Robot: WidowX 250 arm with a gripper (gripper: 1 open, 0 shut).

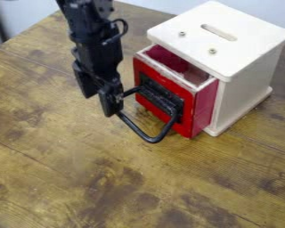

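Note:
A white wooden box (240, 62) with a slot and screws on top stands at the upper right. Its red-fronted drawer (181, 118) is pulled partly out, with a black loop handle (152, 136) sticking forward from the dark plate on its front. My black gripper (109, 100) points down just left of the drawer, by the left end of the handle. Whether its fingers are apart or closed is hard to make out, and I cannot tell if they touch the handle.
The wooden tabletop (74, 178) is bare in front and to the left. A pale wall edge shows at the top left.

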